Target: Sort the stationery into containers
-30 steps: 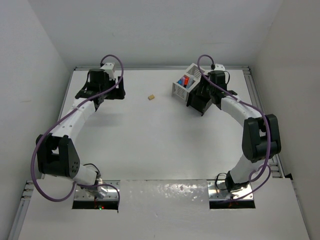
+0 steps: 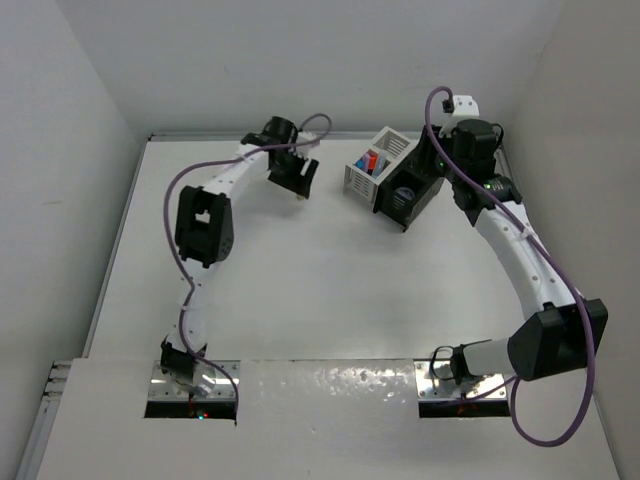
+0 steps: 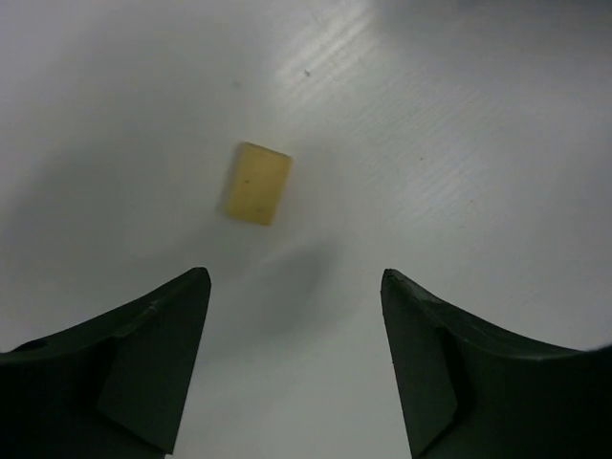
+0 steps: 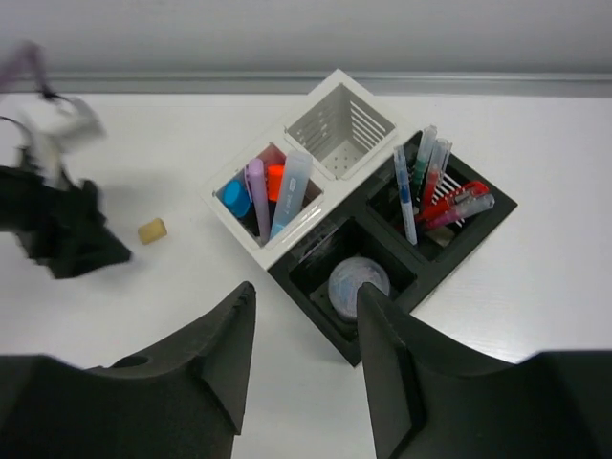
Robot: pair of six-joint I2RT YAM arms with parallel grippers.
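A small yellow block (image 3: 258,184) lies on the white table, ahead of my left gripper in the left wrist view. That gripper's fingers stand apart with nothing between them; from the top, the left arm's black hand (image 2: 293,175) hangs over the block and nearly hides it. My right gripper is above the containers, its fingers partly apart with only bare table and container showing in the gap. The white container (image 4: 296,134) holds markers (image 4: 292,191) in one compartment. In the black container (image 4: 316,320), pens (image 4: 406,191) and a clear round item (image 4: 359,283) sit in separate compartments.
One compartment (image 4: 342,143) of the white container looks empty. The table (image 2: 300,290) is clear in front and at the left. A rail (image 4: 220,84) and wall bound its back edge.
My left arm has swung right from the table's left side to over the yellow block, blurred by motion. The right arm has shifted right and towards the back, over the black container's right part.
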